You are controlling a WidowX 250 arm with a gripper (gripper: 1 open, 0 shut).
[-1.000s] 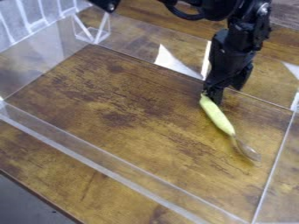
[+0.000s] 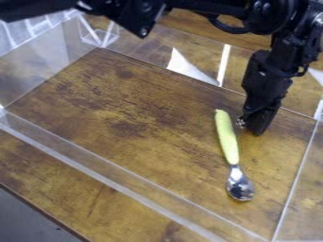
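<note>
A spoon with a pale yellow-green handle (image 2: 228, 137) lies on the brown wooden table (image 2: 120, 132), its shiny metal bowl (image 2: 239, 184) toward the front. My black gripper (image 2: 252, 123) is low at the back right of the table, just to the right of the handle's upper end and apart from it. Its fingertips are dark and bunched in the view, so how far they are open is unclear.
Clear plastic walls (image 2: 108, 180) border the work area. White triangular pieces (image 2: 190, 68) stand along the back. The left and middle of the table are bare.
My gripper has moved right, away from the top of the handle. The spoon has shifted slightly, its bowl end now further left.
</note>
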